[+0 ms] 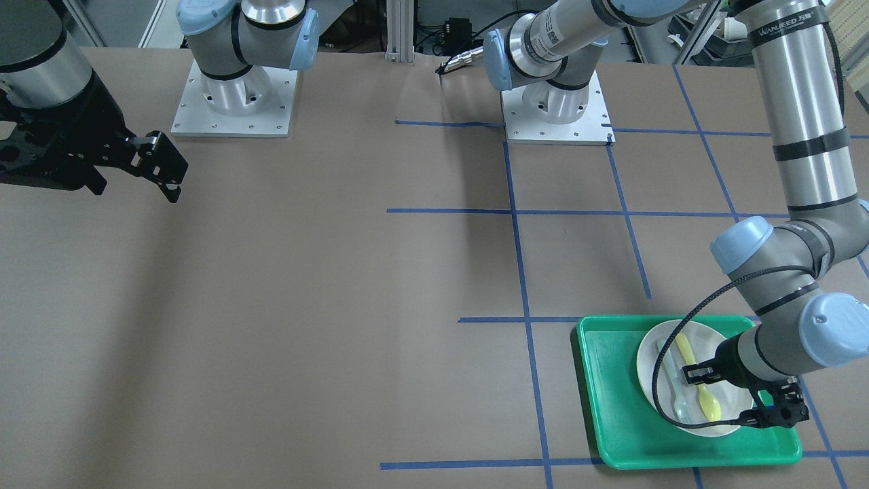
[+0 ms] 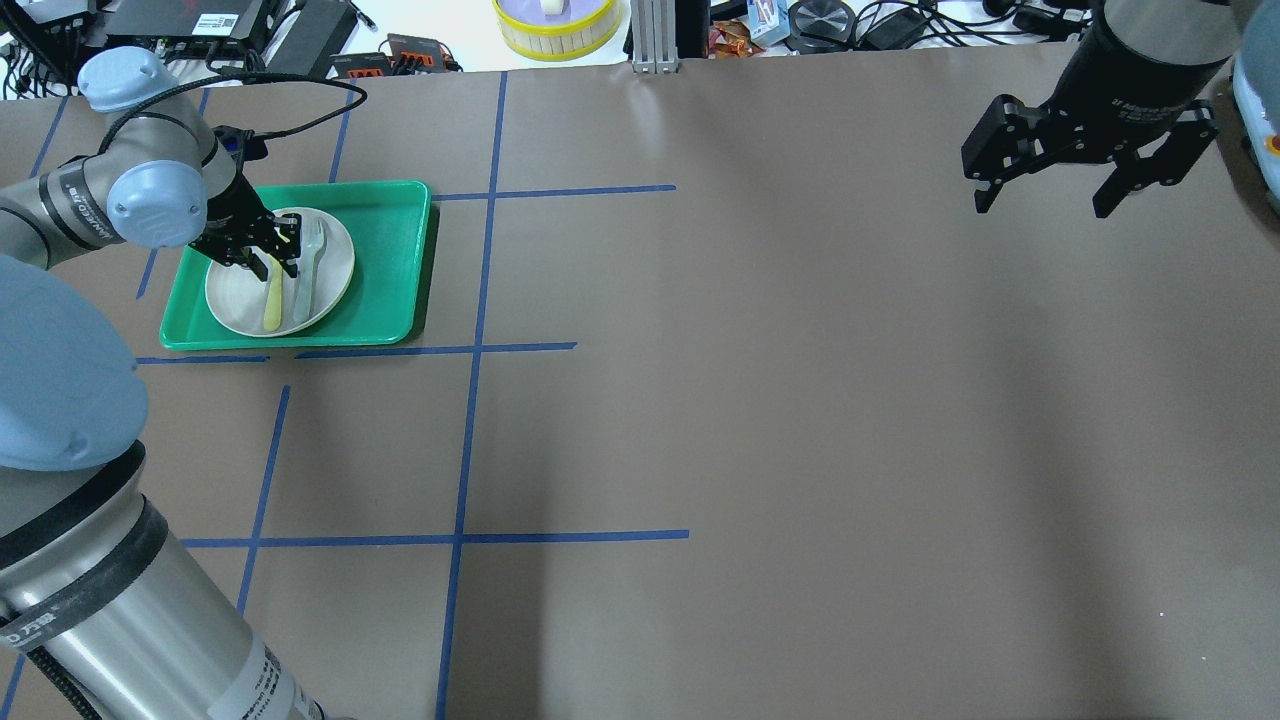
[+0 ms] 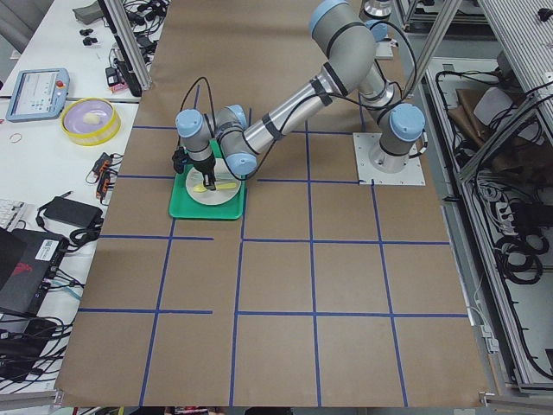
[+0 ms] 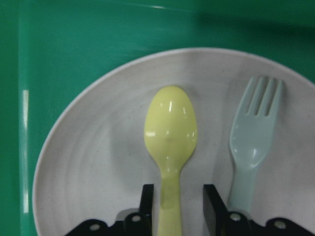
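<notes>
A white plate (image 4: 118, 162) lies in a green tray (image 1: 611, 391), bearing a yellow spoon (image 4: 170, 128) and a pale blue fork (image 4: 253, 137). In the left wrist view my gripper is open, its two fingertips on either side of the spoon's handle with gaps to each. The fork lies just to the right, its handle partly behind the right finger. In the top view my gripper sits over the plate. Whether the fingertips touch the plate I cannot tell.
A second black gripper (image 2: 1080, 156) hangs at the top right of the top view, apart from the tray. The taped table (image 1: 309, 310) is bare around the tray. The bases of these two arms stand along the back edge, and equipment lies on a side bench.
</notes>
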